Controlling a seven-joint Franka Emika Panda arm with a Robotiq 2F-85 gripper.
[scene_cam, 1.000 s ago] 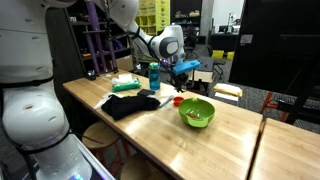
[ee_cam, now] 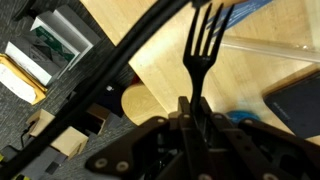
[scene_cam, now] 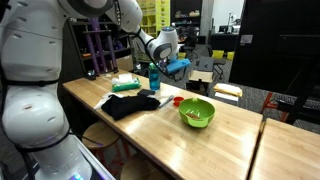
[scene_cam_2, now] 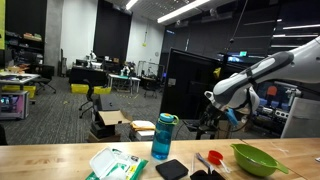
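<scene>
A black fork points its tines toward the top of the wrist view, with my gripper shut on its handle end. In exterior view 1 the gripper hangs above the far part of the table, behind the red cup and right of the blue bottle. The fork is too small to make out in the exterior views. A green bowl stands on the table, closer to the camera than the cup.
Black cloth-like items lie on the left half of the table. A green and white item sits left of the bottle in exterior view 2. The table's near and right parts are bare. A chair stands beyond the edge.
In exterior view 1 the arm's wrist has shifted left, toward the bottle's side, with the gripper still raised. The bowl, cup and bottle have stayed put.
</scene>
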